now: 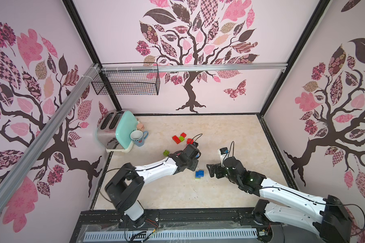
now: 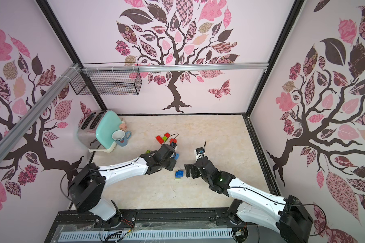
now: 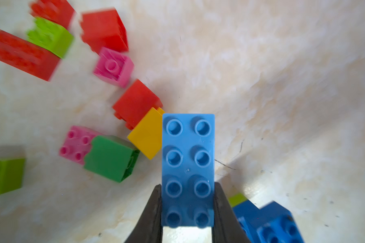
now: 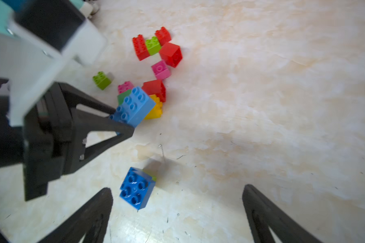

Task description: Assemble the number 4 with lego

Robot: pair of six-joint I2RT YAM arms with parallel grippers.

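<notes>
A long light-blue brick [image 3: 187, 162] with two rows of studs is pinched near one end by my left gripper, clear of the table. The right wrist view shows the same light-blue brick [image 4: 134, 106] in those fingers, above the loose bricks. A small stack of dark-blue bricks [image 4: 137, 188], with a bit of lime green at its base, stands on the table nearer the front. My right gripper has its fingers wide apart and empty, to the right of that stack.
Left of the held brick lie a yellow brick [image 3: 148, 133], a green brick [image 3: 111, 158], and several red, pink and lime ones. A mug [image 1: 137, 137] and toaster [image 1: 116, 130] stand at the back left. The table's right side is bare.
</notes>
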